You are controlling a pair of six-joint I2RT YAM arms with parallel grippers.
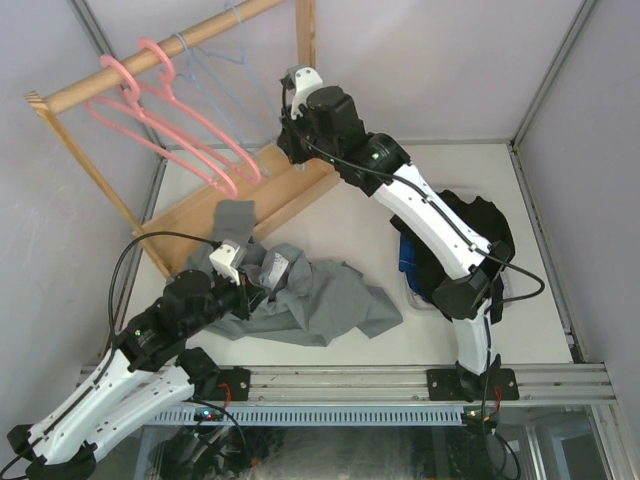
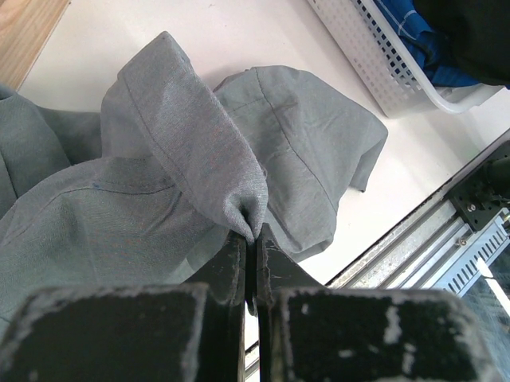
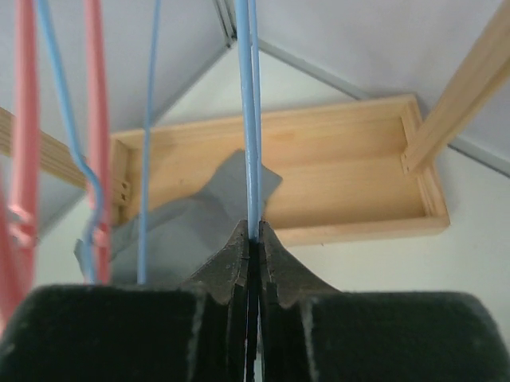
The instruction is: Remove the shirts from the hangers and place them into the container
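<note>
The grey shirt [image 1: 320,300] lies crumpled on the table, off any hanger, part of it over the edge of the wooden base. My left gripper is shut on a gathered fold of the shirt [image 2: 191,143]. Up at the wooden rail [image 1: 160,55], my right gripper is shut on a thin light-blue hanger [image 3: 249,119]. In the top view this hanger's hook [image 1: 238,22] is at the rail; whether the rail bears its weight I cannot tell. My right gripper [image 1: 290,150] covers its near end.
Two pink hangers [image 1: 205,150] and another blue hanger [image 1: 185,60] hang left of the right gripper. A white basket [image 2: 382,72] with dark and blue clothes stands on the right. Table between shirt and basket is clear.
</note>
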